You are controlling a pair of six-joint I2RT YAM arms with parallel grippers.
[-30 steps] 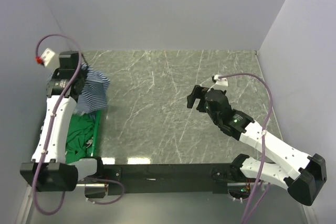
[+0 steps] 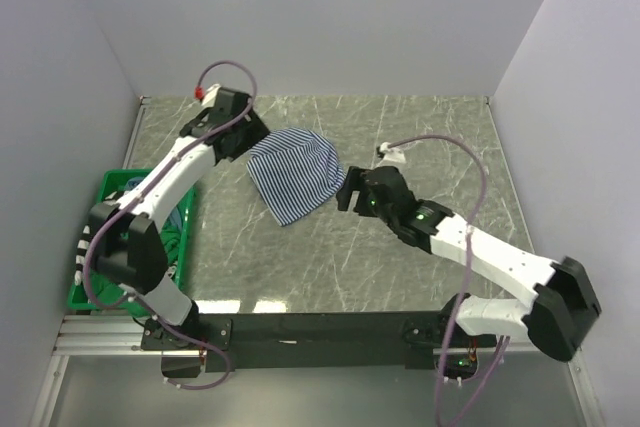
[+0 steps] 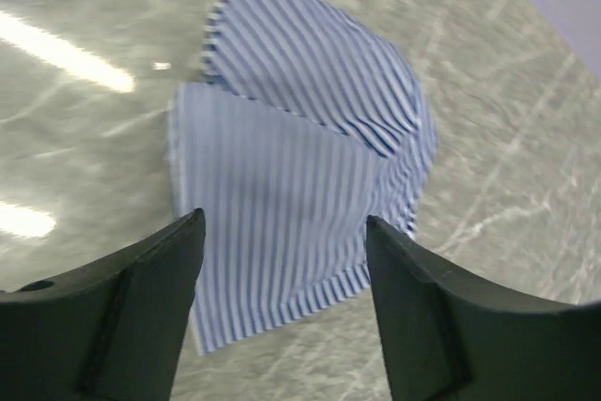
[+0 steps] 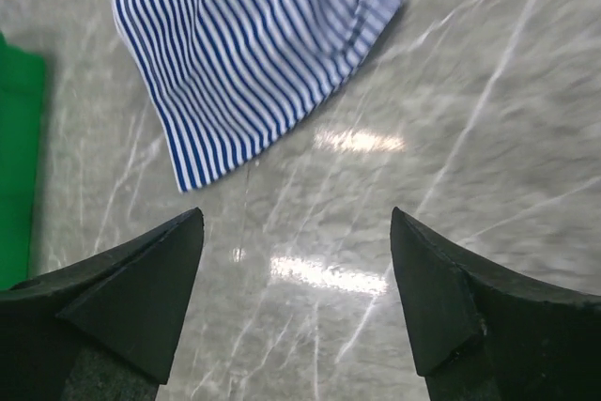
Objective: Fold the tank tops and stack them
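Observation:
A navy-and-white striped tank top [image 2: 296, 177] lies crumpled and partly doubled over on the marble table, left of centre. My left gripper [image 2: 258, 139] is just off its upper left edge, fingers apart and empty. In the left wrist view the striped cloth [image 3: 272, 185] lies beyond the open fingers. My right gripper [image 2: 350, 190] is close to the cloth's right side, its fingers apart. Bare marble shows between those fingers in the right wrist view, with the striped cloth [image 4: 244, 53] farther off, apart from them.
A green basket [image 2: 187, 217] stands at the left edge with green, blue and black-and-white clothes in it, partly hidden by my left arm. The table's front and right [image 2: 450, 172] are clear. Walls rise behind and at both sides.
My left gripper carried the striped cloth from over the basket rightward to the table, let it go and drew back left. My right gripper has come left toward the cloth.

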